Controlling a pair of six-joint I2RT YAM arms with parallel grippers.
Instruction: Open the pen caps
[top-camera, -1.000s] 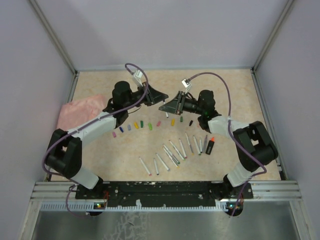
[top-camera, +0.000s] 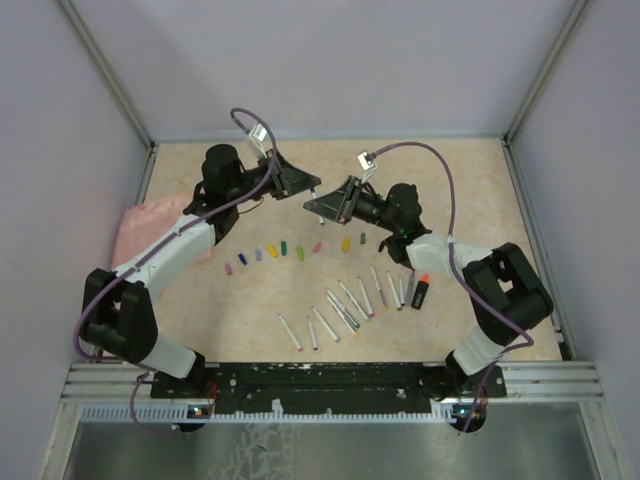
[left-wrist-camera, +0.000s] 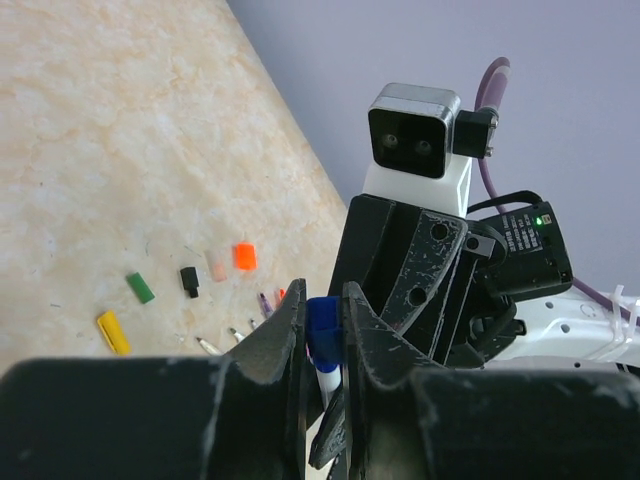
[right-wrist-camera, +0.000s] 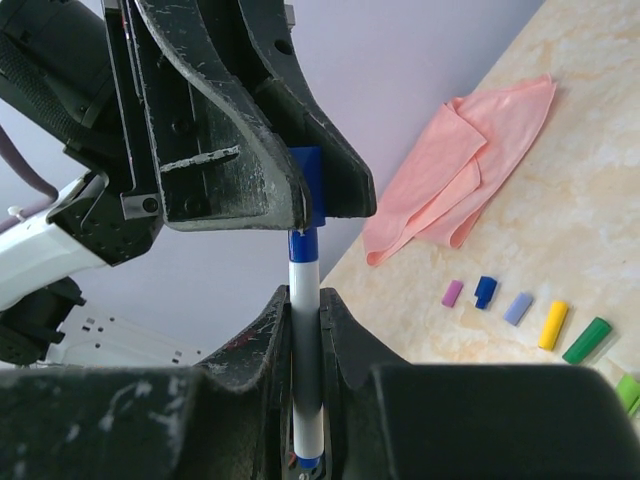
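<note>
My grippers meet above the table centre in the top view. A white pen with blue ends (right-wrist-camera: 305, 350) stands upright between them in the right wrist view, my right gripper shut on its body. My left gripper is shut on the blue cap (right-wrist-camera: 308, 180) at its upper end. Loose caps lie in a row on the table, among them yellow (right-wrist-camera: 553, 323), green (right-wrist-camera: 585, 342) and pink (right-wrist-camera: 452, 293) ones. Several pens (top-camera: 349, 300) without visible caps lie in the front half of the table.
A folded pink cloth (right-wrist-camera: 440, 175) lies at the left of the table. A black marker-like object (top-camera: 420, 294) lies at the front right. The table's back area is mostly clear.
Both grippers, holding the pen between them, have moved a little left and slightly toward the back in the top view. The things on the table have not moved.
</note>
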